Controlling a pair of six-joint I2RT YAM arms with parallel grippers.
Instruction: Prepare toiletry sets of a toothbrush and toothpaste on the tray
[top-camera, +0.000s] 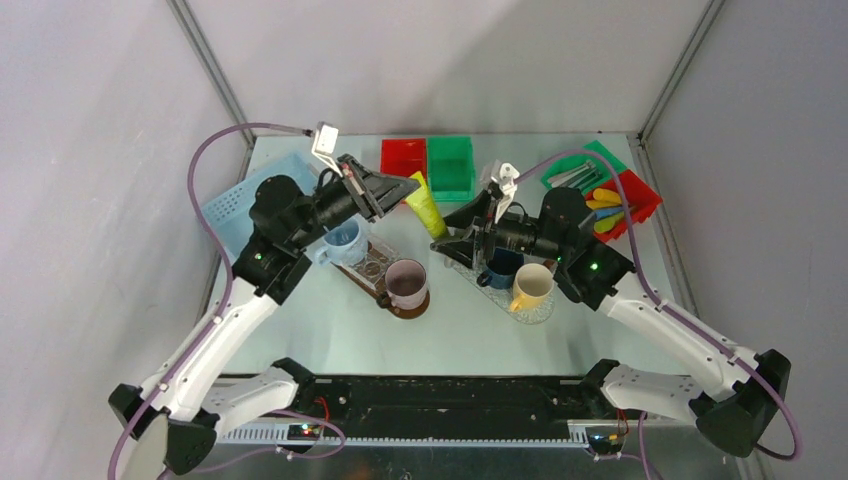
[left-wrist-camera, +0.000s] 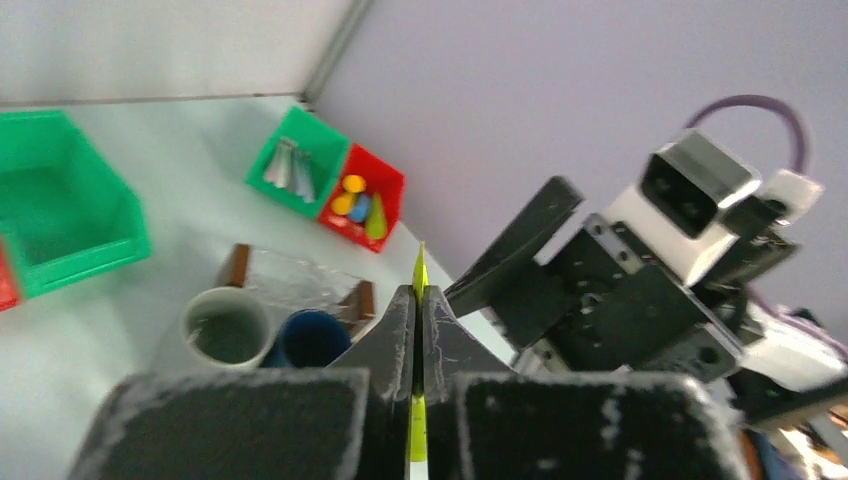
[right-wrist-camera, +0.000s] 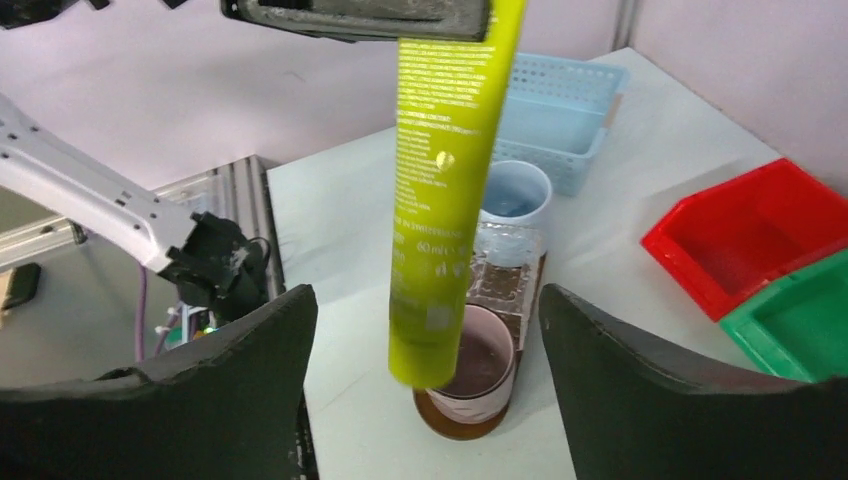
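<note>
My left gripper is shut on a yellow-green toothpaste tube (right-wrist-camera: 440, 200), gripping its upper end. In the right wrist view the tube's lower end hangs between the spread fingers of my right gripper (top-camera: 446, 233), which stands open with a gap on both sides. Toothbrushes (left-wrist-camera: 288, 168) lie in a green bin (top-camera: 616, 152) at the back right. Several colored toothpaste tubes (top-camera: 607, 197) sit in the red bin (top-camera: 645, 200) beside it. A brown tray (top-camera: 410, 313) carries a pinkish mug (top-camera: 406, 283) and a light blue mug (right-wrist-camera: 516, 193).
A clear patterned tray (top-camera: 535, 314) bears a dark blue mug (top-camera: 502, 267), a yellow mug (top-camera: 532, 285) and a white mug (left-wrist-camera: 228, 327). An empty red bin (top-camera: 403, 156) and green bin (top-camera: 450, 165) stand at the back middle. A light blue basket (right-wrist-camera: 560, 105) is at the left.
</note>
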